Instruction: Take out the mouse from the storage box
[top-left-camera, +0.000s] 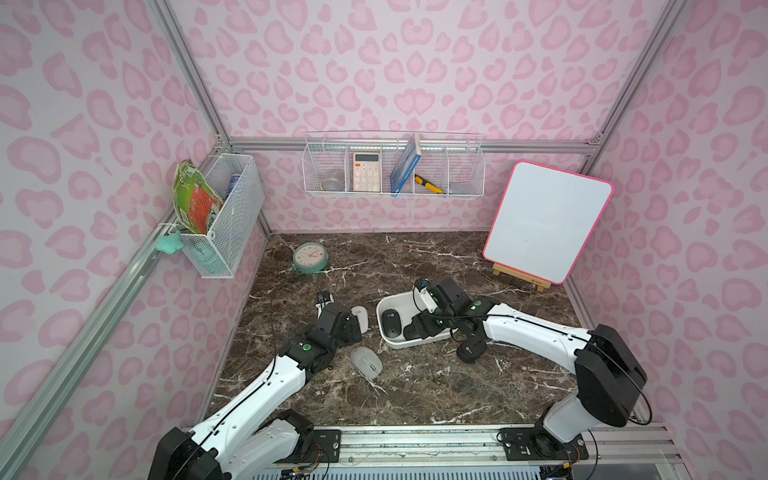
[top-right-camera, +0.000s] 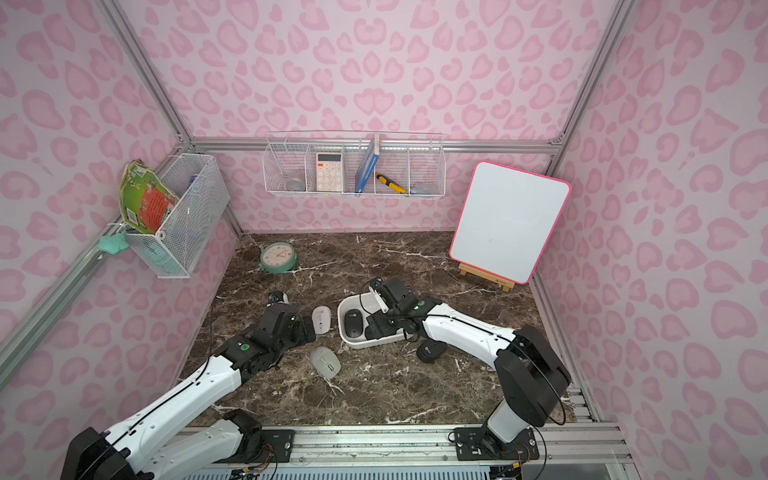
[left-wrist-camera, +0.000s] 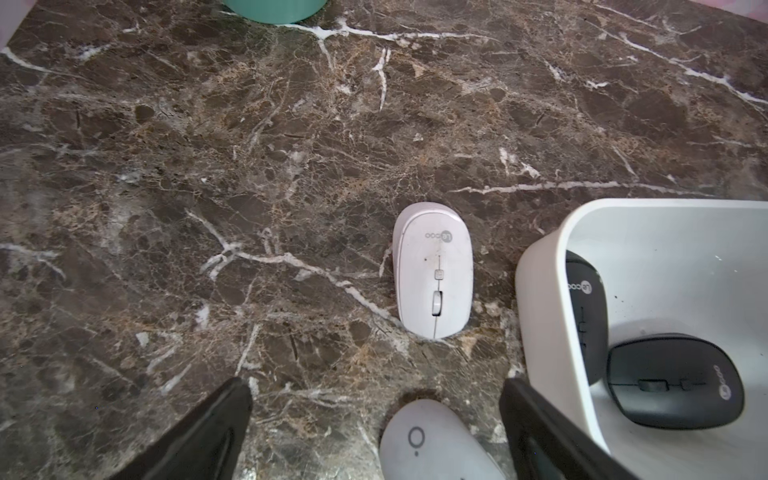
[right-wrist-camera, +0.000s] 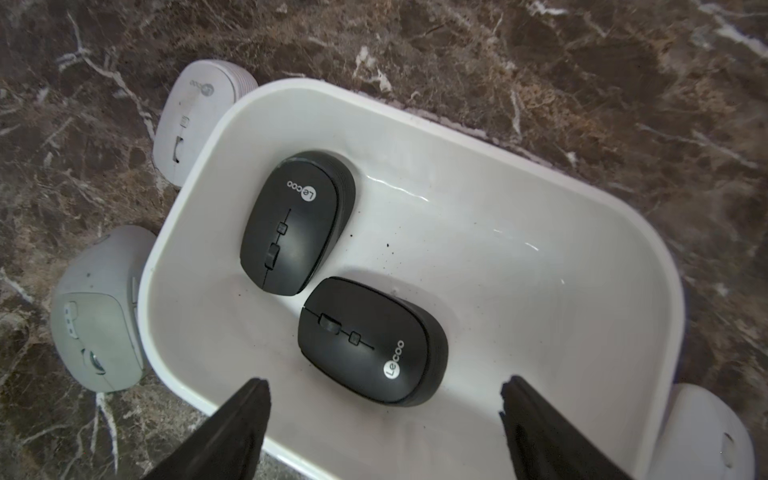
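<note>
The white storage box (right-wrist-camera: 560, 304) holds two black mice, one upright along the left (right-wrist-camera: 288, 216) and one lying crosswise (right-wrist-camera: 368, 340) nearer the bottom in the right wrist view. My right gripper is open over the box, fingers either side of the crosswise mouse's lower area, nothing held. My left gripper is open left of the box, above the table, with nothing between its fingers. Outside the box lie a white mouse and a grey mouse on the left, plus another light mouse (right-wrist-camera: 704, 432) at the right wrist view's lower right.
A green clock (top-left-camera: 310, 257) lies at the back left, a whiteboard on a stand (top-left-camera: 545, 216) at the back right. A black mouse sits right of the box. Wire baskets hang on the back and left walls. The table's back middle is clear.
</note>
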